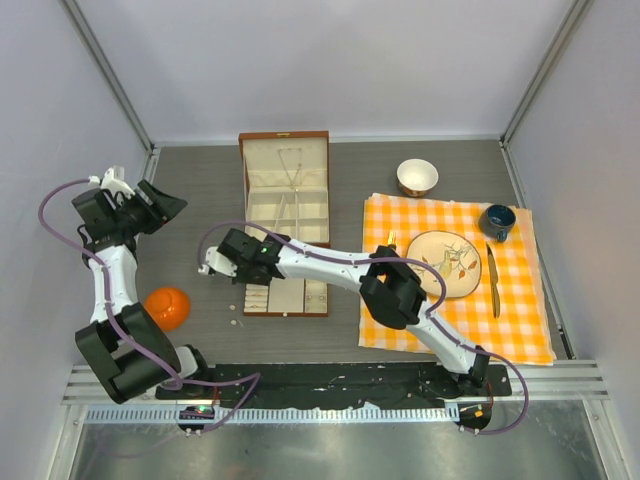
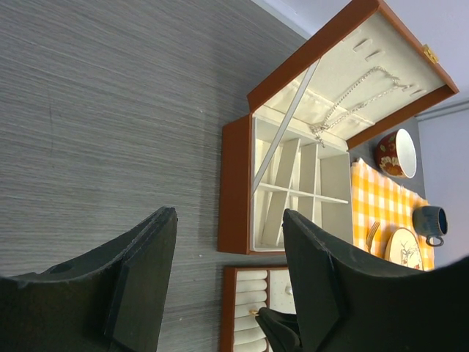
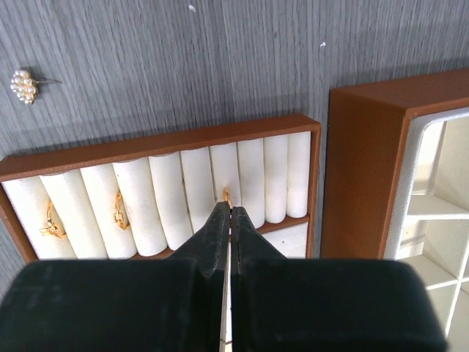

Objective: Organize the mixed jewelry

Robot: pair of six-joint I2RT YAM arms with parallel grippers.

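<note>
An open jewelry box (image 1: 285,160) holds a chain necklace (image 2: 352,103) in its lid. Below the compartments, a ring tray (image 3: 168,205) has white rolls with gold rings (image 3: 119,213) on some. My right gripper is over this tray, its tips closed on a small gold ring (image 3: 226,195) at one of the rolls. A pearl piece (image 3: 23,86) lies on the table outside the tray. My left gripper stands open at the left of the table, nothing between its fingers.
An orange bowl (image 1: 167,308) sits front left. A checkered cloth (image 1: 520,330) with plate (image 1: 444,263), knife and mug (image 1: 497,222) covers the right; a white bowl (image 1: 417,175) is behind it. Bare table lies left of the box.
</note>
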